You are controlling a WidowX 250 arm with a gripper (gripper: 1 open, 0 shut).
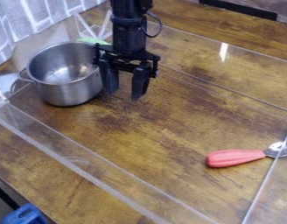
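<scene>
My black gripper (123, 82) hangs at the upper middle, open, its two fingers spread low over the wooden table just right of a steel pot (64, 79). A light green utensil (92, 41) lies behind the pot, partly hidden by the pot and the arm. A spoon-like tool with a red handle (236, 157) lies at the lower right. I see nothing between the fingers.
Clear plastic panels line the left and right edges of the table (170, 166). A blue object (27, 216) is at the bottom left corner. The middle and back right of the table are clear.
</scene>
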